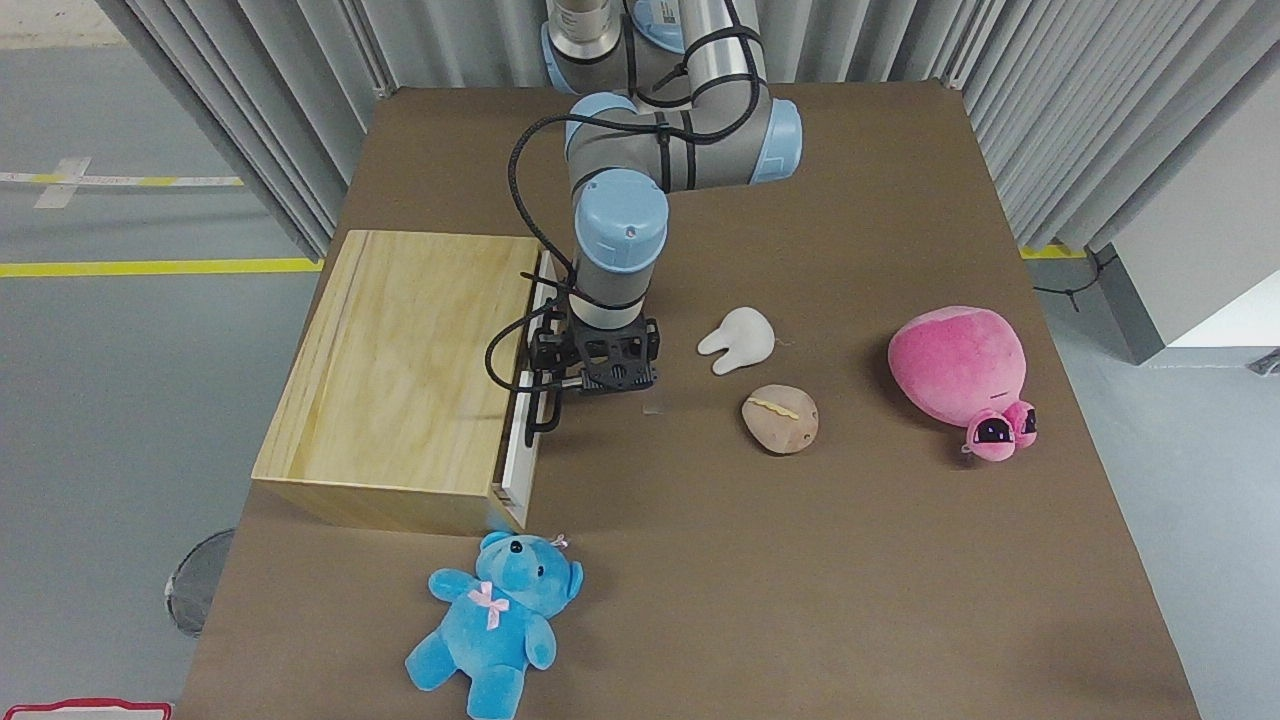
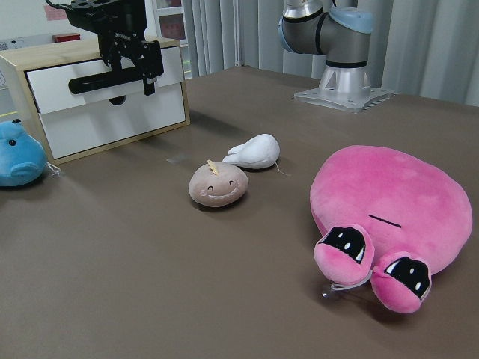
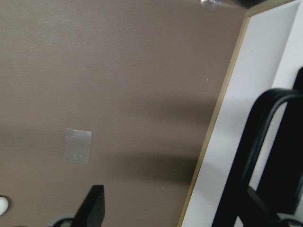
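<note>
A wooden cabinet [image 1: 384, 360] stands on the left of the table, its white drawer front [image 2: 120, 118] facing right with a black bar handle [image 2: 93, 84]. My gripper [image 1: 576, 372] is at the handle of the upper drawer; in the left view it hangs right against that handle. In the wrist view the black handle [image 3: 255, 137] fills the right side, close to a fingertip. Whether the fingers are open or shut on the handle I cannot tell.
A blue bear [image 1: 492, 636] lies in front of the cabinet. A white plush [image 1: 738, 340], a beige plush [image 1: 780, 419] and a pink plush [image 1: 956, 366] lie to the right. The front middle of the table is clear.
</note>
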